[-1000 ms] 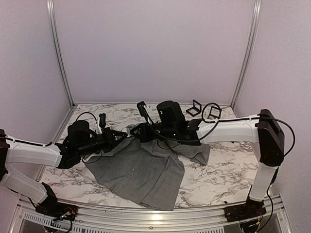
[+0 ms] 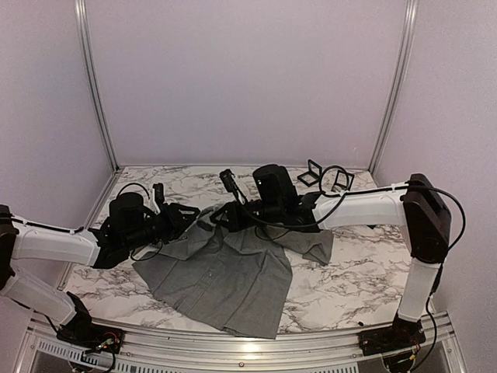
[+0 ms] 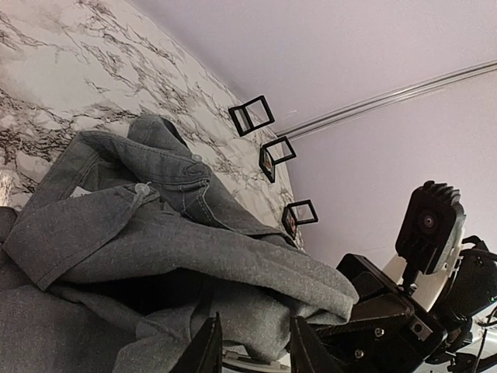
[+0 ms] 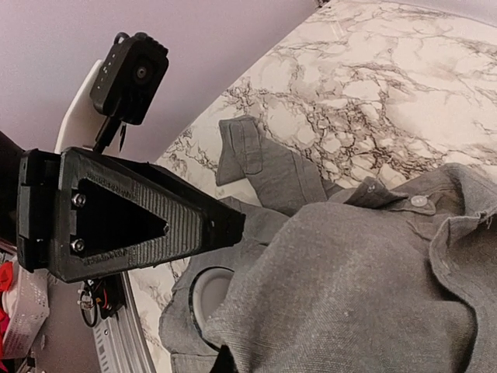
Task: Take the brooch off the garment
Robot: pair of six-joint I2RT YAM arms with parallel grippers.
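The grey garment (image 2: pixel 225 280) lies spread on the table, its upper part lifted in folds. My right gripper (image 2: pixel 219 217) is shut at that raised fold; only one dark fingertip (image 4: pixel 224 360) shows against the cloth in the right wrist view. A round, pale brooch (image 4: pixel 212 299) with a dark rim is seen there, half covered by fabric. In the left wrist view a pale curved edge of the brooch (image 3: pixel 252 364) shows low between the fingers of my left gripper, which stand apart. Whether they touch it, I cannot tell.
Small black open frames (image 2: pixel 311 172) stand at the back right of the marble table (image 2: pixel 357 280). The two grippers face each other closely above the garment. Bare table lies to the right and at the back.
Over the last second the two gripper tips have drawn slightly apart. The pale brooch seen between them earlier is no longer clear in the top view.
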